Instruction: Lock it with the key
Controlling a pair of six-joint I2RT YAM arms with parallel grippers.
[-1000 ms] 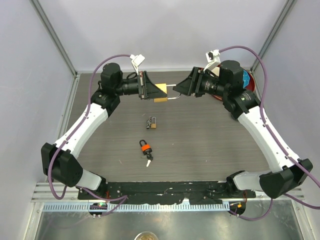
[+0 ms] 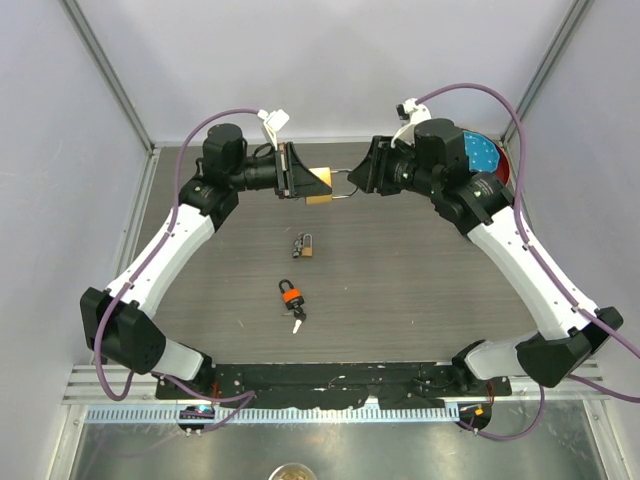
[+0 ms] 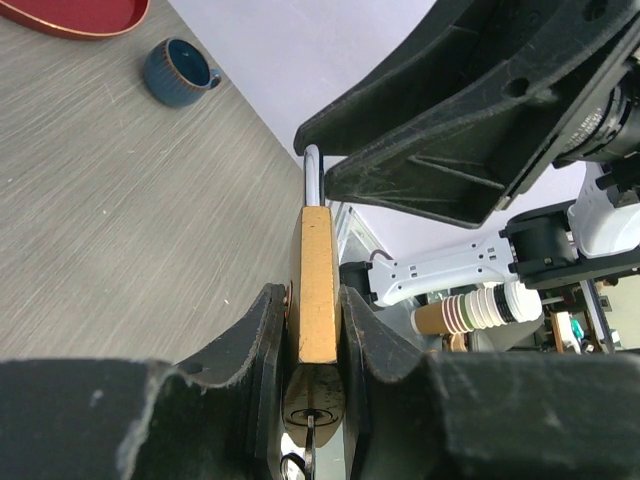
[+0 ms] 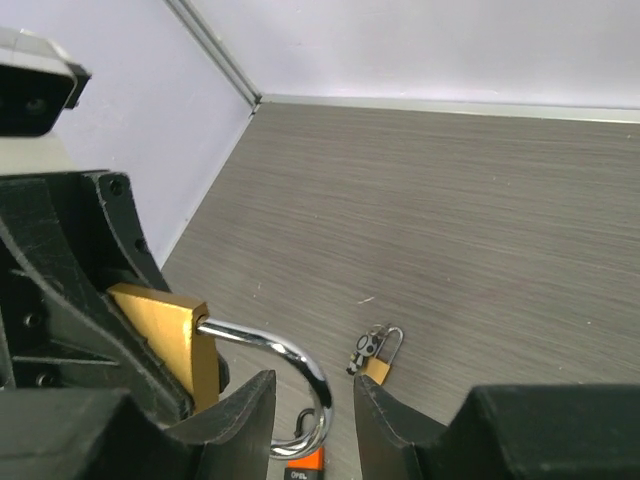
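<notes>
A large gold padlock [image 3: 318, 280] is in the air above the table, its body gripped by my left gripper, which is shut on it. Its silver shackle [image 4: 285, 349] points toward my right gripper. That gripper is open, its fingers [image 4: 240, 425] standing on either side of the shackle's curved end, with gaps visible. At the lower end of the lock body, a thin metal piece with a dark ring [image 3: 292, 462] shows between the left fingers; whether it is a key in the keyhole I cannot tell.
On the table lie a small brass padlock [image 2: 307, 246] with keys [image 2: 298, 246], and an orange-black padlock [image 2: 291, 295] with a key [image 2: 297, 325] beside it. A blue cup [image 3: 178, 72] and a red dish [image 3: 85, 14] stand at the far right.
My right arm has shifted slightly left, its gripper tilting a little while staying at the shackle. The left arm and the padlock look almost unmoved.
</notes>
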